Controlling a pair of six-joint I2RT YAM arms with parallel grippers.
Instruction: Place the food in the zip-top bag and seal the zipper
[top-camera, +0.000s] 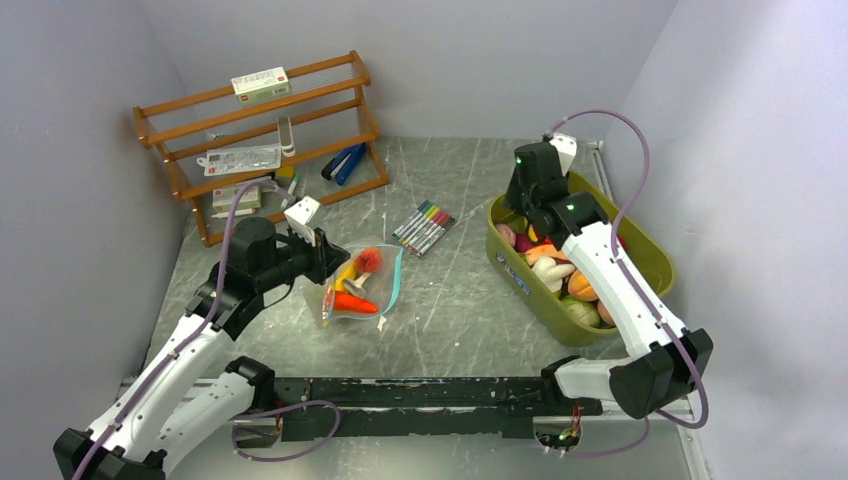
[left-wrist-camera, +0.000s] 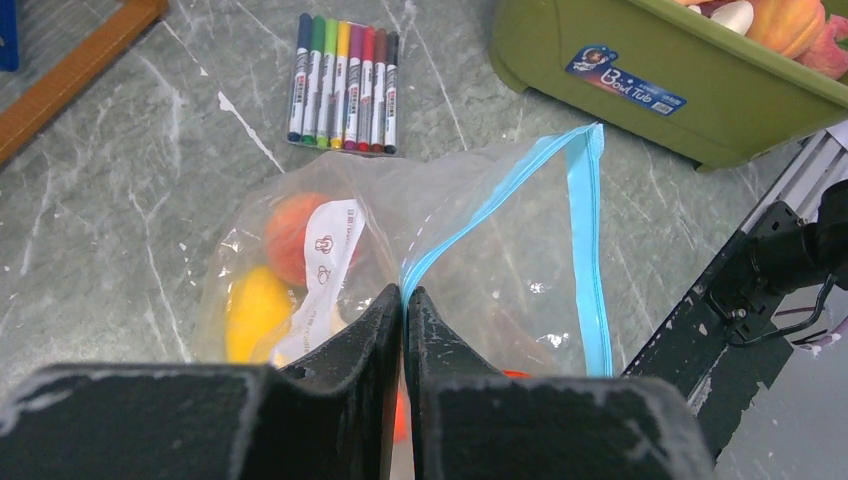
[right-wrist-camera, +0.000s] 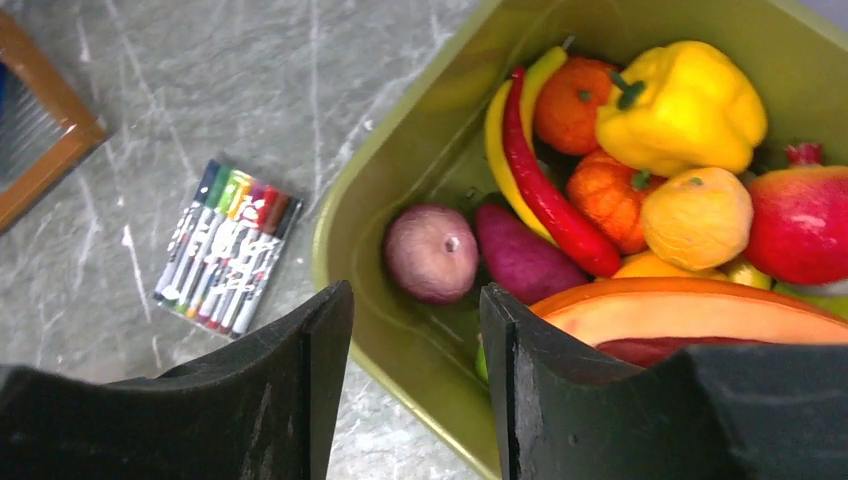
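The clear zip top bag (top-camera: 386, 302) with a blue zipper strip (left-wrist-camera: 584, 250) lies on the table, its mouth spread apart. Inside show a red-orange carrot-like piece (top-camera: 352, 303), a yellow piece (left-wrist-camera: 257, 312), an orange-red round piece (top-camera: 368, 259) and a pale mushroom-like piece (top-camera: 357, 283). My left gripper is shut on the bag's blue-edged rim. In the right wrist view, my right gripper stands open over the near wall of the green tub (right-wrist-camera: 345, 250), nothing between its fingers. Below it lie a purple round food (right-wrist-camera: 432, 253) and a sweet potato (right-wrist-camera: 525, 250).
The tub also holds a red chili (right-wrist-camera: 545, 185), a yellow pepper (right-wrist-camera: 682, 108), a pomegranate (right-wrist-camera: 800, 222) and several other foods. A pack of markers (top-camera: 424, 228) lies between bag and tub. A wooden rack (top-camera: 372, 133) stands at the back left.
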